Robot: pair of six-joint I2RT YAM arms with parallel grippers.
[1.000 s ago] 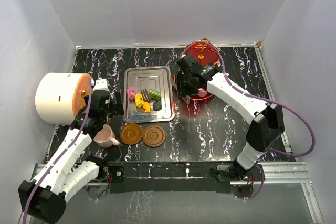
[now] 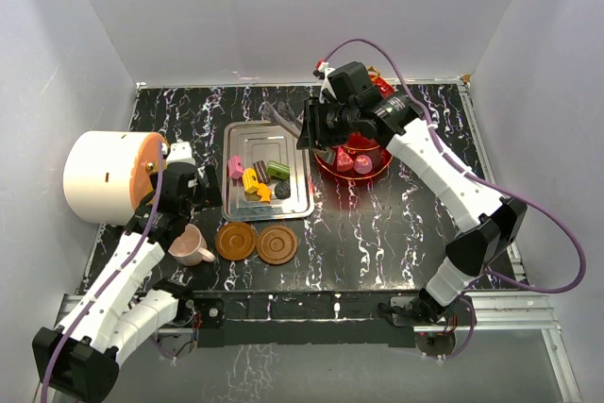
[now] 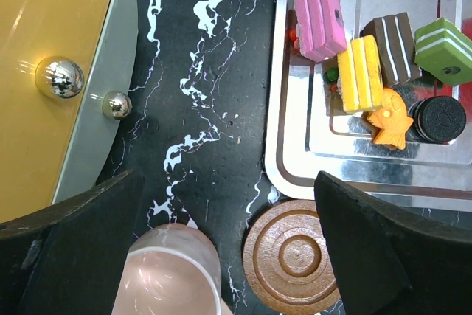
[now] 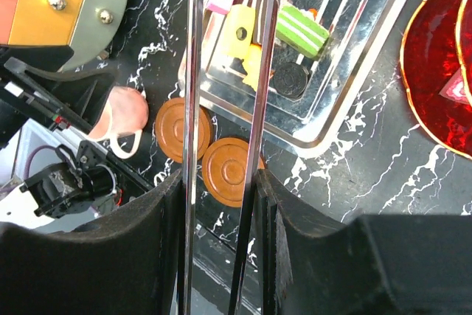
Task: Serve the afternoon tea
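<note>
My right gripper [image 2: 309,129] is closed around silver tongs [image 4: 257,108]; their two arms run up between its fingers, slightly apart, over the tray. The tong tips leave the right wrist view, so I cannot tell whether anything is between them. The metal tray [image 2: 228,143] holds toy treats: a pink cake [image 3: 320,20], a yellow cake [image 3: 360,75], a brown cake [image 3: 392,48], a green cake [image 3: 445,51], an orange fish [image 3: 391,118] and a black cookie [image 3: 439,119]. Open and empty, my left gripper hangs above a pink cup [image 3: 177,263] and a brown coaster [image 3: 293,256].
A red tiered stand [image 2: 379,173] with pink pieces is right of the tray, partly hidden by my right arm. At the left lies a white cylinder [image 2: 97,176] with an orange front. A second coaster [image 2: 276,244] sits before the tray. The right front counter is free.
My right gripper has moved left and toward the back, bringing the tongs from beside the stand to over the tray's back right. The left arm and the treats have stayed put.
</note>
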